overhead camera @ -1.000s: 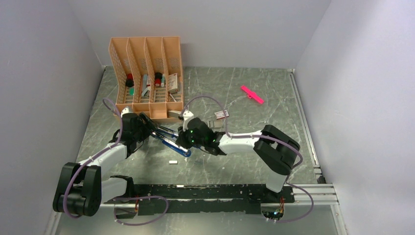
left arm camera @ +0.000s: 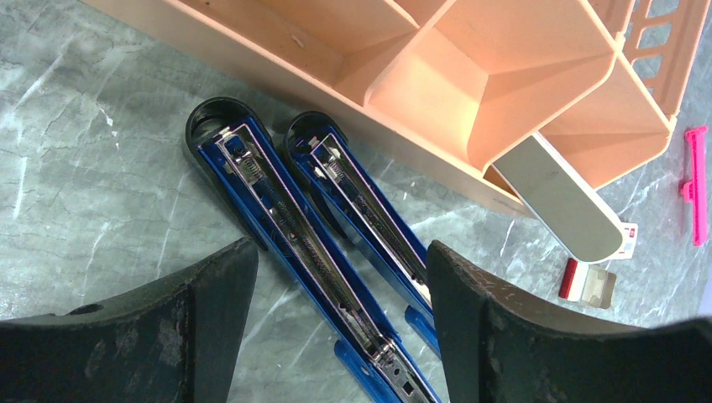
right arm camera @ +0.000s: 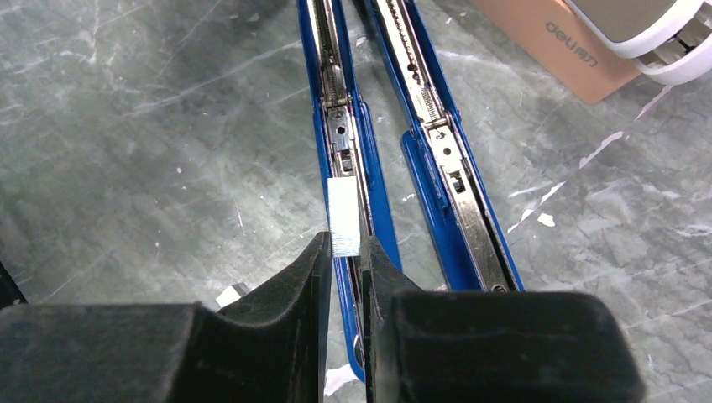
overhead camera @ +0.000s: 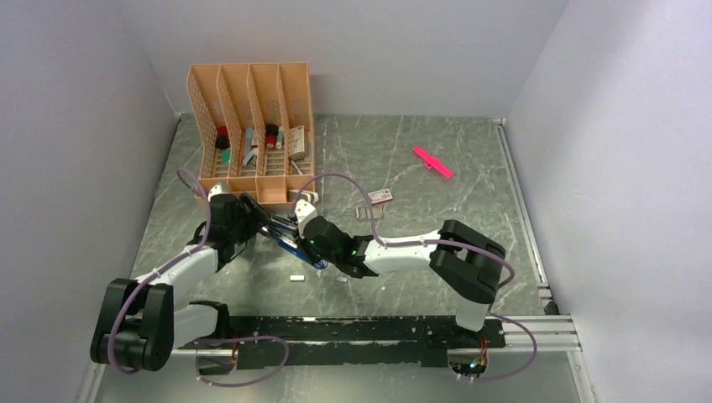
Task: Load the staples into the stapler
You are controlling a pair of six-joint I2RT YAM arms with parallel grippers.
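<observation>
Two opened blue staplers lie side by side: the nearer stapler [left arm camera: 315,252] and the farther stapler [left arm camera: 378,227], metal channels facing up. My left gripper is open, its fingers apart on either side of the staplers' middle parts; whether they touch cannot be told. A short silvery staple strip [right arm camera: 344,217] sticks out of my right gripper, which is shut on it. In the right wrist view the strip appears over the channel of the left-hand stapler [right arm camera: 336,109]; the gap between them is hard to judge.
The tan divided organizer [overhead camera: 243,186] stands right behind the staplers, with a white-edged object [right arm camera: 663,34] at its front corner. Staple boxes [overhead camera: 375,205] and a pink object [overhead camera: 432,163] lie to the right. Another loose strip [overhead camera: 297,278] rests in front.
My right gripper has moved left along the staplers, and a small pale piece on the table in front of it has come into clear view. The left arm shows no clear movement.
</observation>
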